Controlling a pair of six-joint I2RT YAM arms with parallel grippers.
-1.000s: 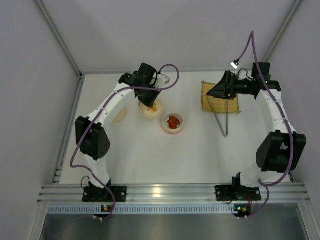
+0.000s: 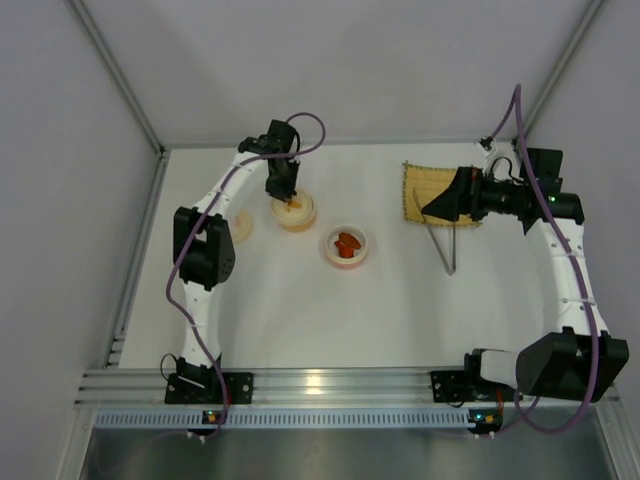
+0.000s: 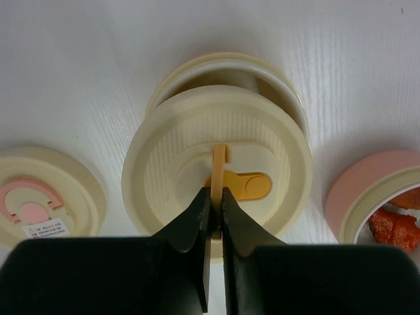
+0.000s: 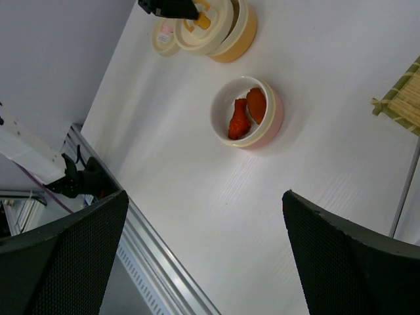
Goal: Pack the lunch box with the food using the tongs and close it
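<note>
My left gripper is shut on the orange-yellow handle of a cream lid (image 3: 164,164). The lid sits askew over a round cream and yellow container (image 4: 239,42), whose inside shows behind it. A second lid (image 3: 72,203) with a pink latch lies to the left. A pink-rimmed bowl (image 2: 330,255) with reddish-brown food (image 4: 239,121) stands to the right. My right gripper (image 2: 455,195) is open above the right side of the table, with nothing between its fingers.
A woven bamboo mat (image 2: 430,180) lies at the back right, with long tongs (image 2: 437,248) across its front. The front middle of the table is clear.
My left gripper has moved left with the lid, which has come down onto the container. The right arm has drawn toward the right and front.
</note>
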